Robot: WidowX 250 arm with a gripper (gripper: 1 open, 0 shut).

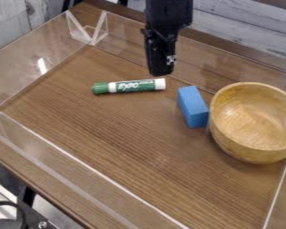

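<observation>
My black gripper [159,64] hangs over the back middle of the wooden table, above and behind a green-and-white Expo marker [129,86] and a blue block [192,106]. Its fingers point down; whether anything is between them is hard to see, and their spread is unclear. The marker lies flat to the left of the block.
A wooden bowl [249,122] stands at the right, beside the blue block. Clear plastic walls [26,130] edge the table at the left. The front and left of the table [121,170] are bare.
</observation>
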